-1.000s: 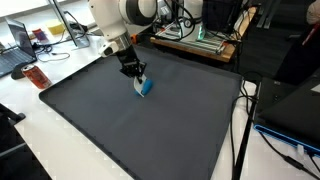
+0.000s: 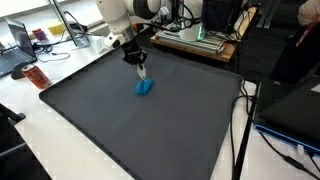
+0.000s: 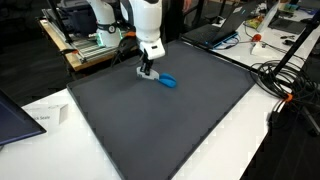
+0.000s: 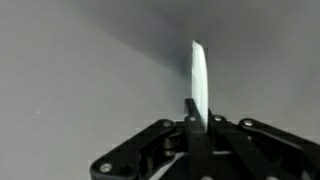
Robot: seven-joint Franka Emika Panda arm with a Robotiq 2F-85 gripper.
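Note:
A small blue object lies on the dark tabletop, towards the arm's side. In exterior view 2 the blue object sits just beside the white fingertips. My gripper is above and behind it, with its narrow white fingers pointing down. Those fingers show as one slim white strip in the wrist view, pressed together, with no object visible between them. Only bare grey surface shows beyond them there; the blue object is out of that view. Whether the fingertips touch it cannot be told.
An orange-red can stands outside the table's left edge, and a laptop lies behind it. Cables run along the far side. Most of the dark tabletop is clear.
The gripper and arm have moved back and up, leaving the blue object more exposed.

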